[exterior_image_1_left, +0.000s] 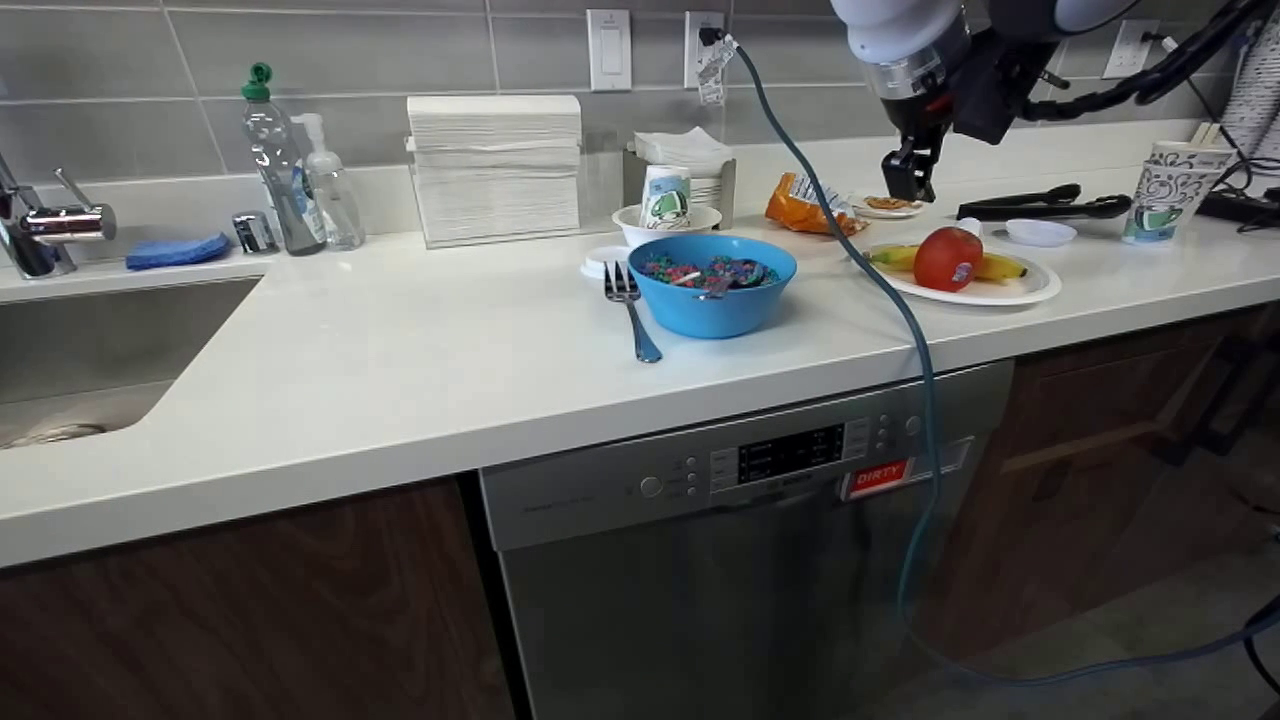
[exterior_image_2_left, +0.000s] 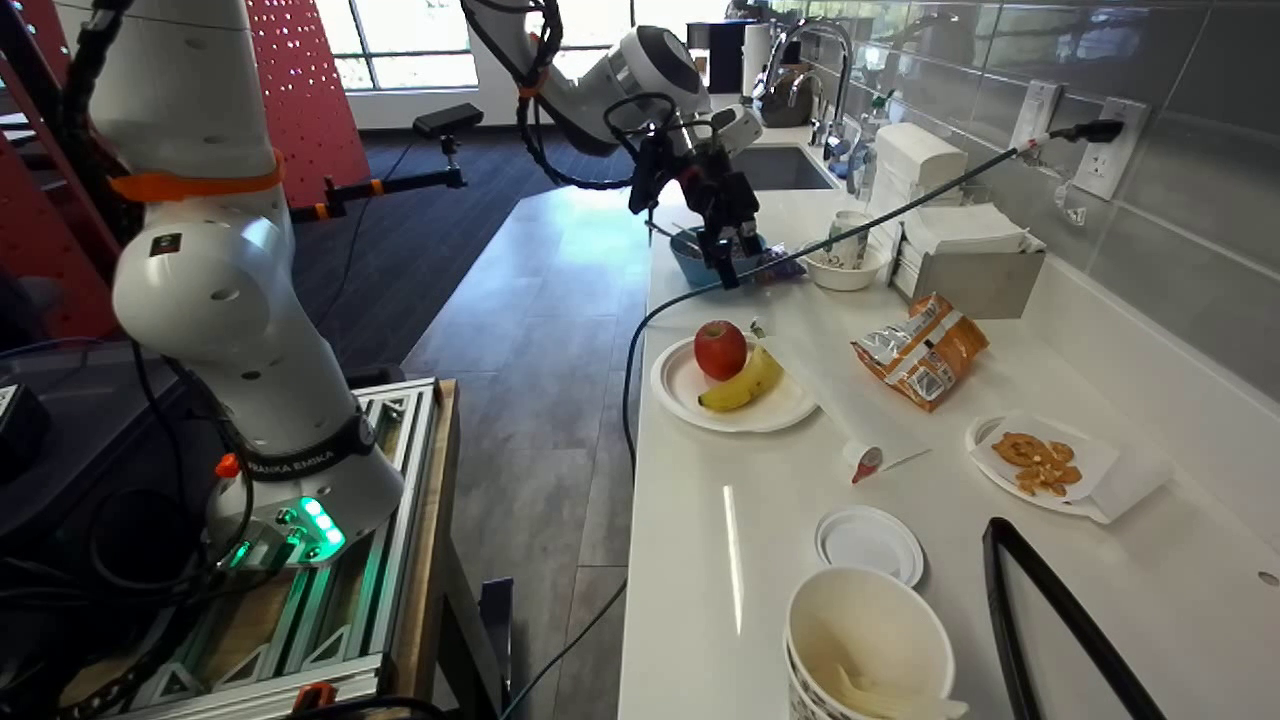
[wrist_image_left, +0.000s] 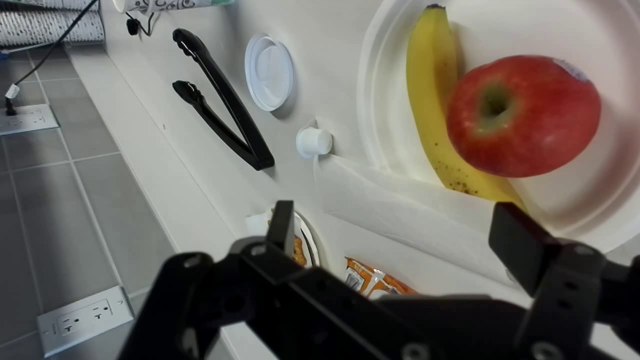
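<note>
My gripper stands open in the wrist view, its two fingers wide apart with nothing held between them. In exterior view 1 the gripper (exterior_image_1_left: 912, 178) hangs above the counter, behind and left of a white plate (exterior_image_1_left: 1041, 288). On that plate lie a red apple (wrist_image_left: 522, 117) and a yellow banana (wrist_image_left: 427, 90), side by side. A pale, long tube-like thing (wrist_image_left: 408, 222) with a white cap (wrist_image_left: 314, 143) lies beside the plate. An orange snack bag (exterior_image_2_left: 926, 352) rests toward the wall. A blue bowl (exterior_image_1_left: 708, 310) holds colourful wrapped pieces, with a fork (exterior_image_1_left: 636, 314) at its left.
Black tongs (wrist_image_left: 225, 99), a white lid (wrist_image_left: 268, 72) and a small plate of snacks (exterior_image_2_left: 1041, 463) lie on the counter. A teal cable (exterior_image_1_left: 866, 270) crosses in front of it. Paper towels (exterior_image_1_left: 495, 168) stand by the wall. Between sink (exterior_image_1_left: 114, 348) and fork the counter is clear.
</note>
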